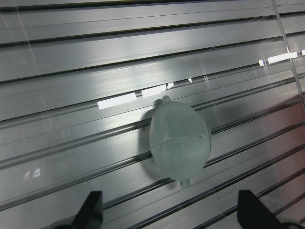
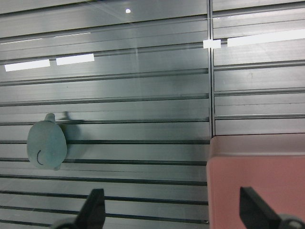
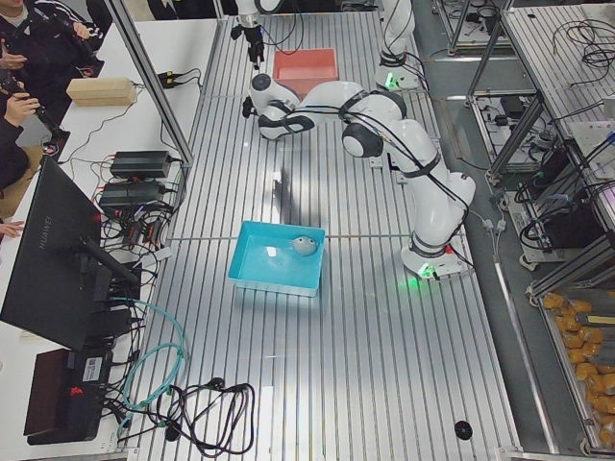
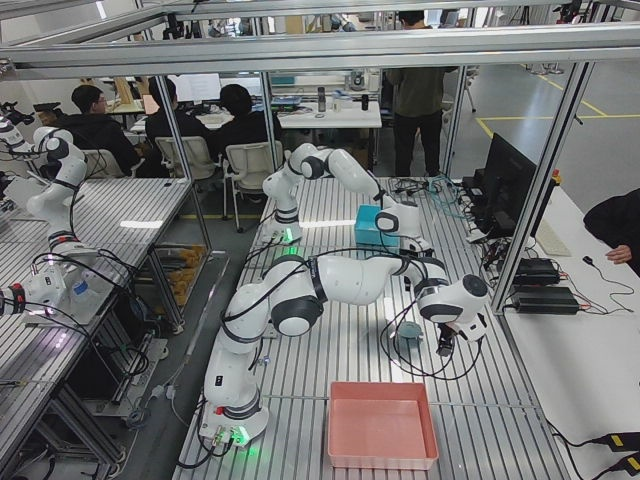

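A pale teal plush toy (image 1: 179,140) (image 2: 46,143) lies on the slatted metal table, below both arms; the camera right view shows it (image 4: 409,330) in the middle of the table. In the left wrist view my left gripper is above the toy, fingertips wide apart, open and empty. In the right wrist view my right gripper is also open and empty, with the toy to the upper left. A second, greyish toy (image 3: 304,246) sits inside the turquoise bin (image 3: 252,269).
A pink bin (image 4: 383,460) (image 2: 255,176) stands beside the right arm. A monitor (image 3: 48,259), black boxes and cables line the left edge. A coiled black cable lies at the near left in the camera left view. The table between the bins is mostly clear.
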